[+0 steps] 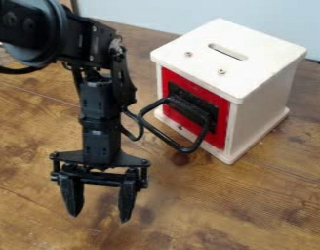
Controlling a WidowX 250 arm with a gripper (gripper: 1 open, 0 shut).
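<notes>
My black gripper point(100, 200) hangs low at the left front over the wooden table, open, with its two fingers pointing down and nothing between them. To its right and behind stands a white box point(256, 98) with a slot in its top and a red front panel point(221, 140). The panel carries a black fixture with a black loop handle point(187, 149) sticking out toward the arm, apart from my fingers.
The wooden table point(228, 210) is bare in front of the box and right of the gripper. A pale wall runs behind along the top edge. The arm fills the upper left.
</notes>
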